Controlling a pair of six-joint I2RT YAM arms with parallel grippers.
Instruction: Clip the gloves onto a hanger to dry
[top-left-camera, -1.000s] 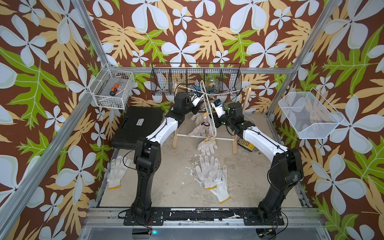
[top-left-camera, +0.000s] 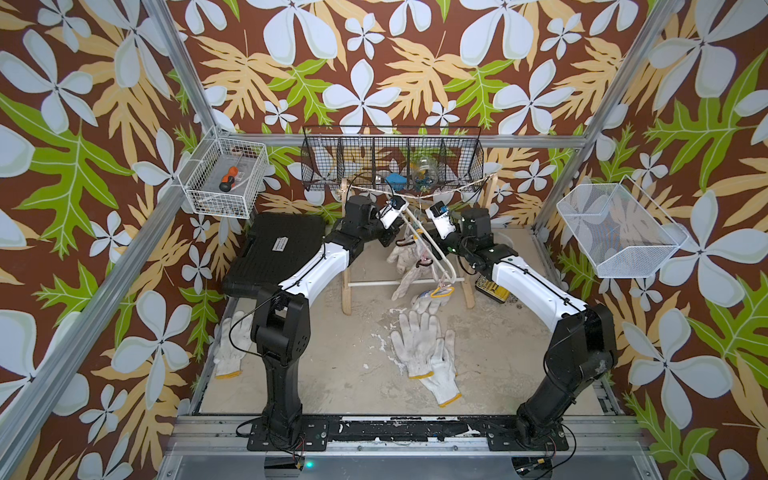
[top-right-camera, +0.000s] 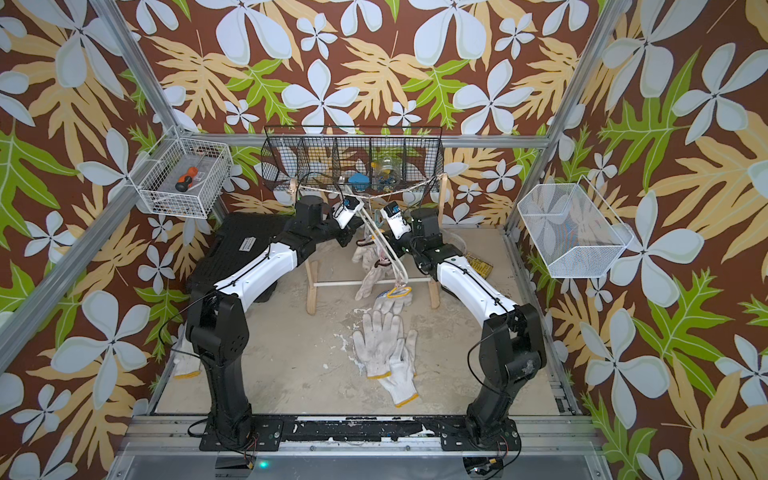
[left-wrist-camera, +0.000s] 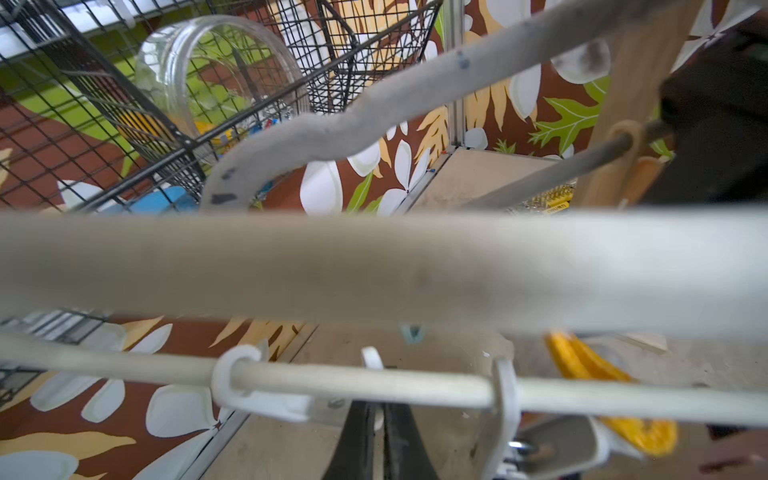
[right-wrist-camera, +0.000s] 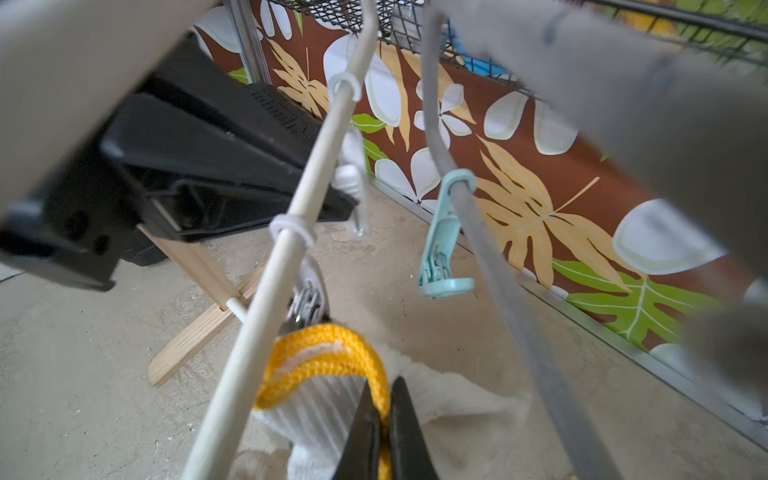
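Observation:
The white hanger (top-left-camera: 424, 232) hangs on the wooden rack between both grippers. My left gripper is shut at a clip on the hanger's rod (left-wrist-camera: 432, 392); whether it holds anything is unclear. In the right wrist view my right gripper is shut at the yellow cuff (right-wrist-camera: 320, 344) of a glove below a clip; what lies between its fingers is hard to tell. A mint clip (right-wrist-camera: 444, 240) hangs empty on another rod. More gloves (top-left-camera: 412, 344) lie on the table, and one (top-left-camera: 232, 344) at the left.
A black case (top-left-camera: 268, 256) is at the left, a black wire basket (top-left-camera: 360, 160) behind the rack. White baskets hang at left (top-left-camera: 208, 200) and right (top-left-camera: 624, 256). The front middle of the table holds the gloves.
The hanger's lower end has swung right and toward the front with the glove, and the rack has shifted slightly. My left arm has moved forward; the right has moved slightly rightward.

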